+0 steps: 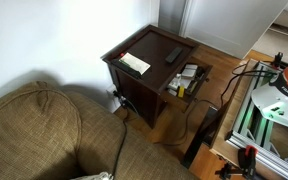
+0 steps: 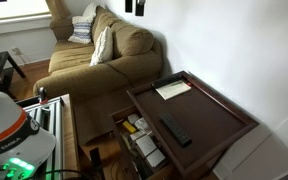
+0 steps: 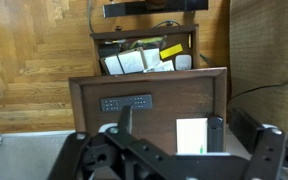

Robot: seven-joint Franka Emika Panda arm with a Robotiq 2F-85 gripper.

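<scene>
My gripper stands open over the dark brown side table, its fingers wide apart with nothing between them. On the tabletop [image 2: 214, 102] lie a black remote [image 2: 174, 129] and a white paper or card [image 2: 172, 90]. A dark, long object [image 3: 215, 133] lies alongside the paper in the wrist view. The table's drawer [image 1: 170, 96] is pulled out. Inside it are a white notepad [image 3: 131, 62], a yellow item [image 3: 171, 50], a small pale item [image 3: 183, 62] and other things too small to name.
A brown couch [image 1: 44, 130] stands beside the table, against the white wall [image 2: 234, 50]. A black cable [image 1: 224, 90] runs near a wooden stand [image 1: 216, 140] by the robot's base. Wooden floor [image 3: 34, 60] lies open around the drawer.
</scene>
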